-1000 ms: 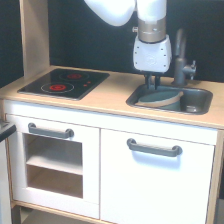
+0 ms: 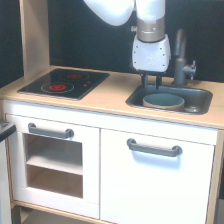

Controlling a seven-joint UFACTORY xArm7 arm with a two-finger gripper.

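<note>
A round grey-green dish (image 2: 164, 102), bowl or pan, lies about level in the dark sink (image 2: 200, 103) of a toy kitchen. Just over its far left side is my gripper (image 2: 151, 84), pointing down from the white arm. Its two dark fingers stand apart, and I see nothing held between them. Whether the fingertips touch the dish's rim is too small to tell.
Behind the sink on the right rises a dark faucet (image 2: 181, 58), close to the arm. A black stovetop (image 2: 64, 83) with red rings fills the left of the wooden counter (image 2: 112, 97). Bare counter lies between stovetop and sink.
The dish was tilted in the sink under closer-set fingers; now it rests flatter. My gripper's fingers have spread apart, and it sits slightly higher.
</note>
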